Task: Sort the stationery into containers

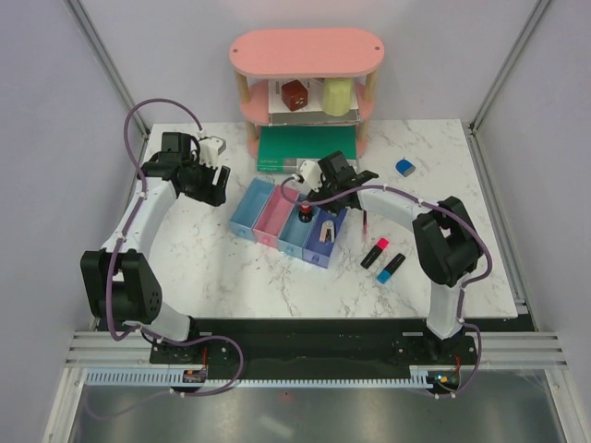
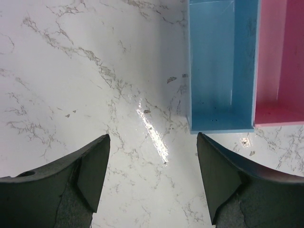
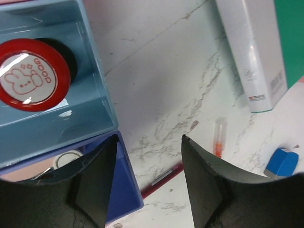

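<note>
Four joined bins stand mid-table: light blue (image 1: 249,209), pink (image 1: 275,216), a second light blue holding a red-rimmed round item (image 3: 33,76), and a dark blue (image 3: 121,192) holding a stapler-like item (image 1: 327,232). My right gripper is part open at the dark blue bin's back corner, one finger over its wall. My left gripper hangs open over bare table left of the bins.
On the right lie a blue block (image 3: 282,161), thin pens (image 3: 218,142) and two dark markers (image 1: 391,269). A pink shelf (image 1: 307,51) with books stands at the back. The left table is clear.
</note>
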